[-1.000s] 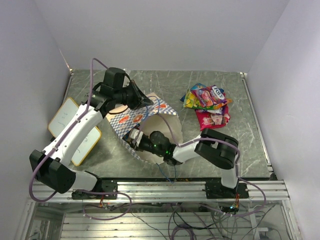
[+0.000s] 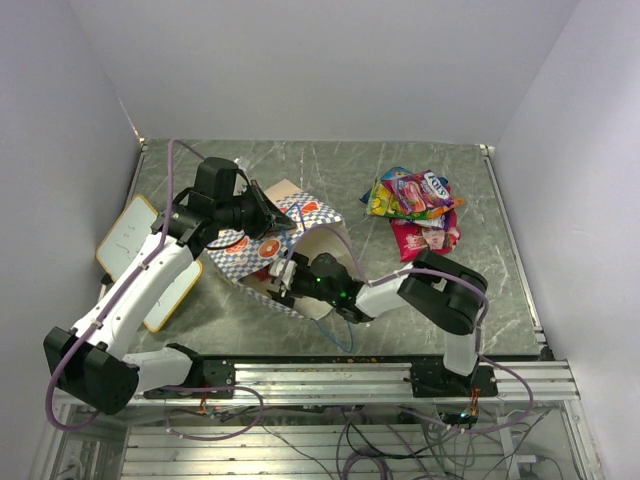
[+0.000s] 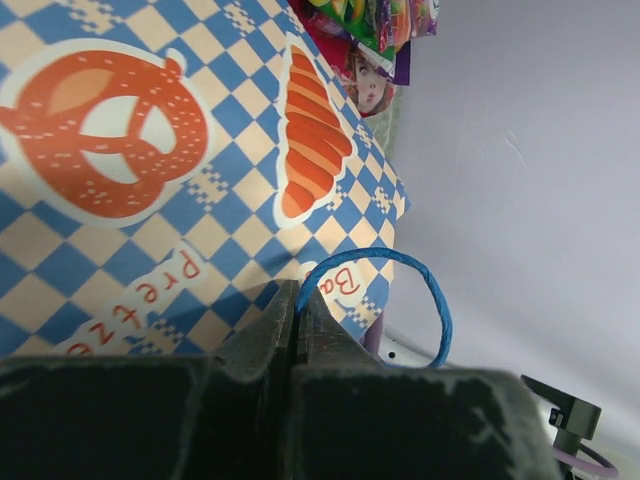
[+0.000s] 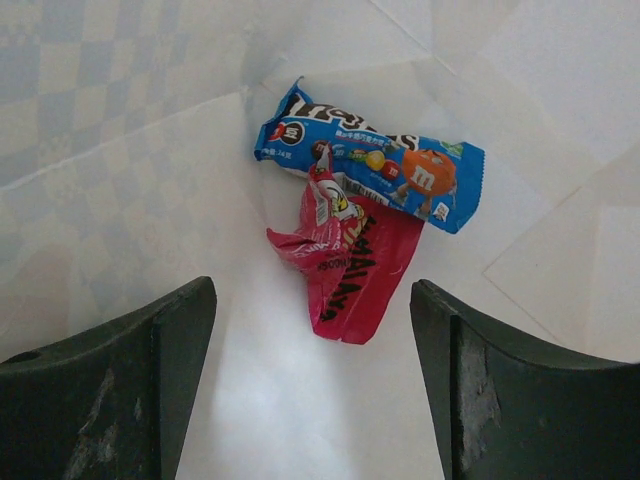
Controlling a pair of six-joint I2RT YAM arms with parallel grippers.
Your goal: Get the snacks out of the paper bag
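The paper bag (image 2: 245, 258), printed in blue and white checks, lies tilted with its mouth toward the right. My left gripper is shut on the bag's blue handle (image 3: 432, 285), above the printed side. Inside the bag, the right wrist view shows a blue snack packet (image 4: 375, 160) with a red packet (image 4: 365, 275) partly overlapping it. Both rest against the pale inner surface (image 4: 540, 130). My right gripper is open, its fingers (image 4: 180, 345) apart and short of the packets, nothing held. From above, the bag's mouth partly surrounds that gripper.
Several snack bags (image 2: 415, 195) are piled at the right on the grey marbled table (image 2: 320, 165), a red one (image 2: 425, 238) at the front. A yellow-edged whiteboard (image 2: 130, 240) lies on the left beneath my left arm. Bare table lies behind the bag and right of the pile.
The left gripper has shifted left and slightly toward the front, tilting the bag's printed side with the handle.
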